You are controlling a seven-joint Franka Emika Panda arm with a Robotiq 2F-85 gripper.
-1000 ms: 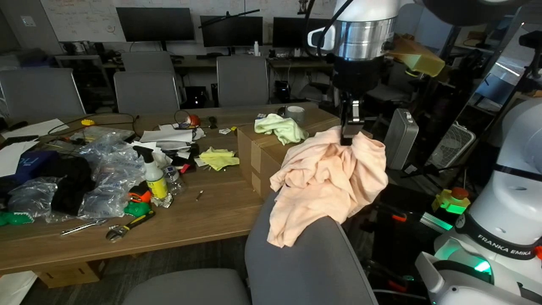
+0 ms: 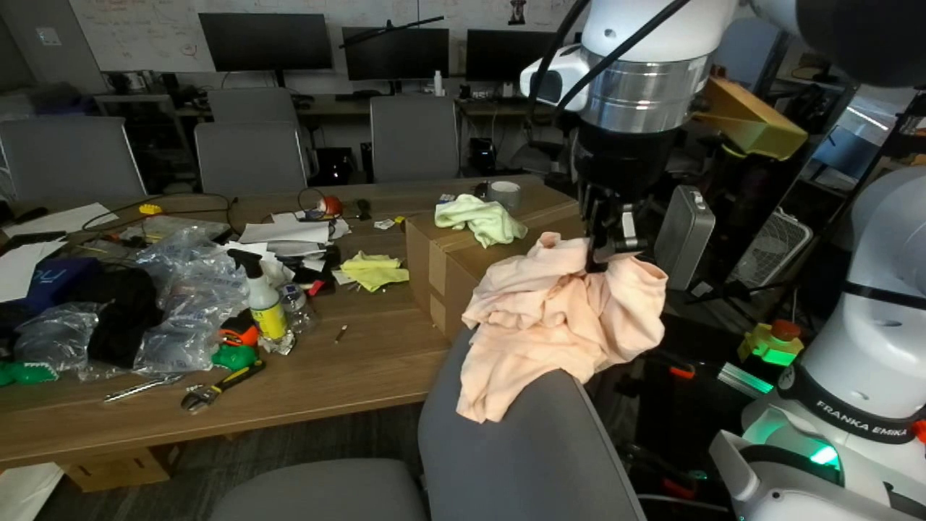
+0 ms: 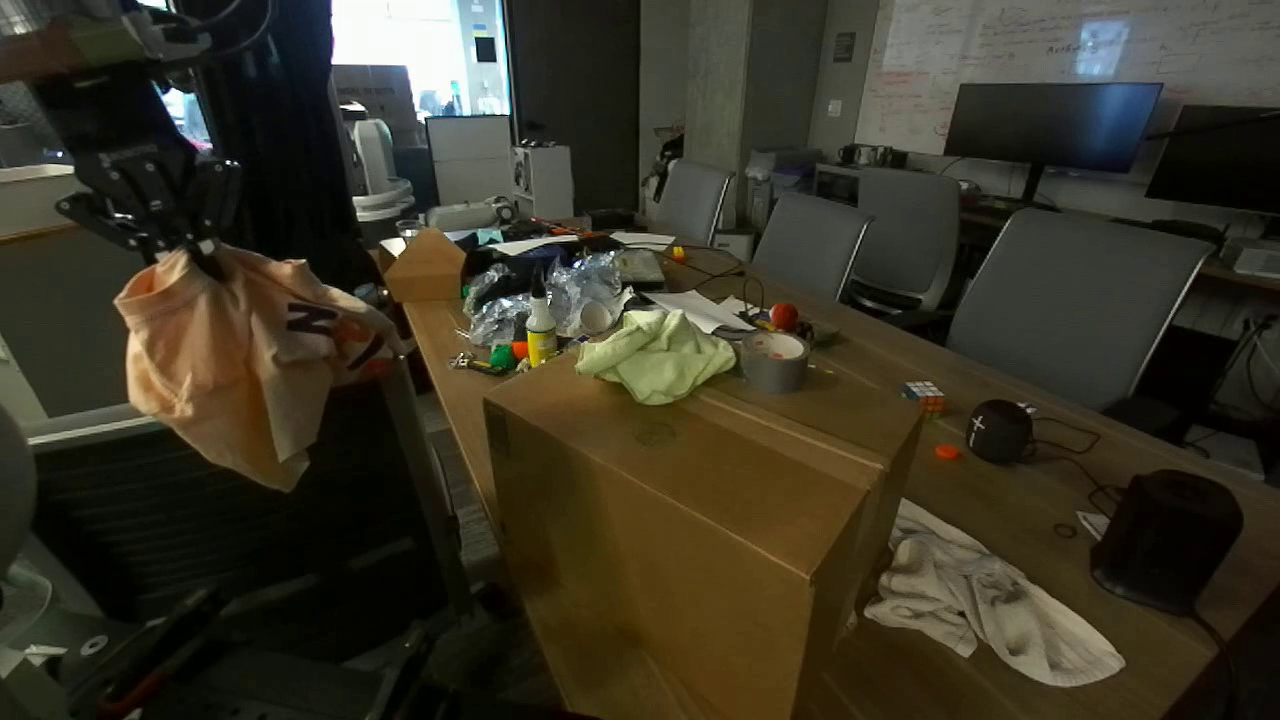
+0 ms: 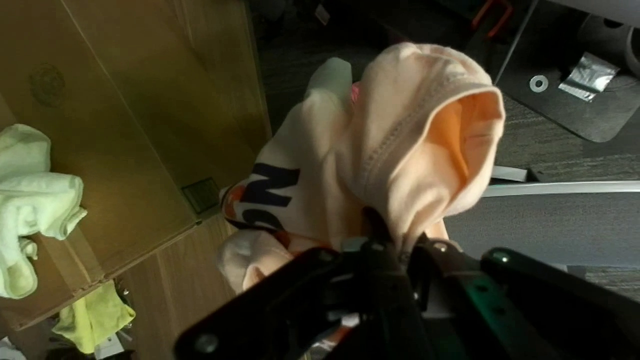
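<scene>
A peach-coloured garment with dark lettering lies bunched over the top of a grey chair back, one end hanging down the chair's front. My gripper points down into its upper folds and is shut on the fabric. From the other side, exterior view 2 has the gripper at the garment's top, with the lettering turned to the right. In the wrist view the gripper pinches the cloth, and an open hem loop faces right. The fingertips are partly hidden in the folds.
A big cardboard box stands beside the chair, bearing a pale green cloth and a tape roll. The table holds a spray bottle, plastic bags and tools. A whitish cloth lies past the box.
My gripper has turned and shifted slightly right and lower in exterior view 1. The garment's top folds have changed shape around it, while its hanging end stays on the chair.
</scene>
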